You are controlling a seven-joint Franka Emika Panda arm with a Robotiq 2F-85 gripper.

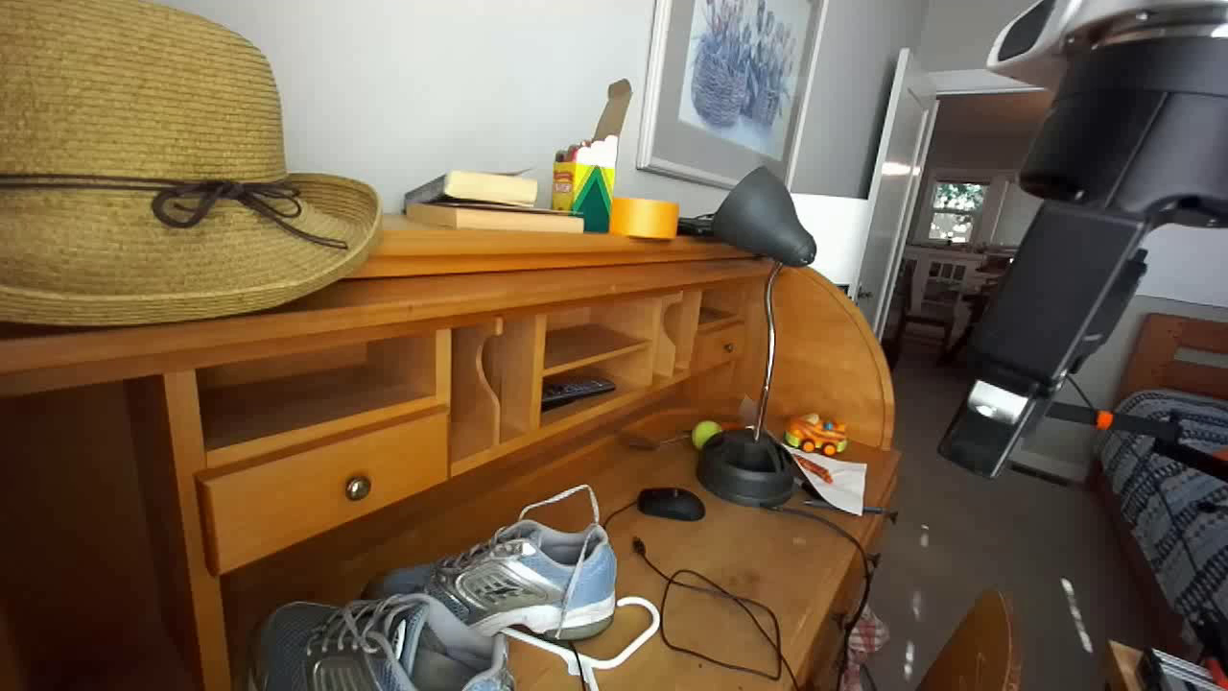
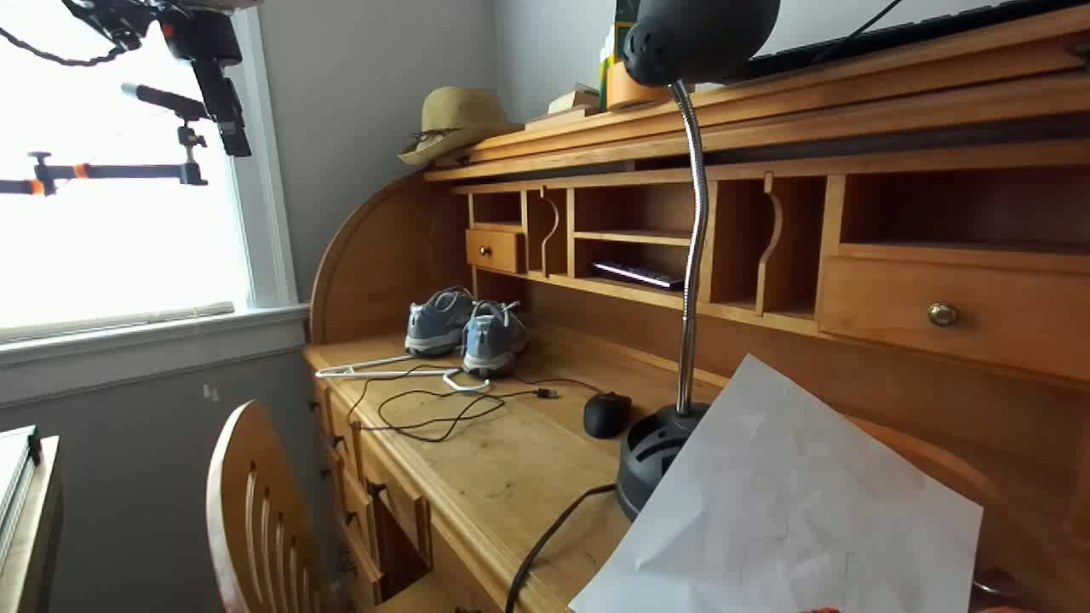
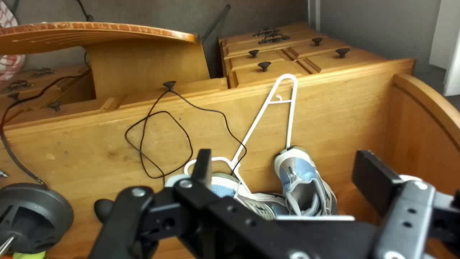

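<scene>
My gripper is open, its two dark fingers spread wide with nothing between them. It hangs well above the desk, and in exterior view 1 the gripper (image 1: pixel 979 443) is at the right, clear of the desk. A pair of blue and silver sneakers (image 2: pixel 493 337) rests at the far end of the desktop. In the wrist view, one shoe (image 3: pixel 304 183) shows between the fingers from above, while the other is partly hidden by the gripper. Beneath the shoes lies a white hanger (image 3: pixel 263 114). A black mouse (image 1: pixel 671 503) and its looped cable sit nearby.
A black lamp (image 1: pixel 745 466) rises from the desktop, with a toy car (image 1: pixel 816 434) and green ball (image 1: pixel 705 433) beside it. A straw hat (image 1: pixel 138 173), books and orange tape (image 1: pixel 644 218) occupy the upper shelf. A wooden chair (image 2: pixel 255 511) stands before the desk.
</scene>
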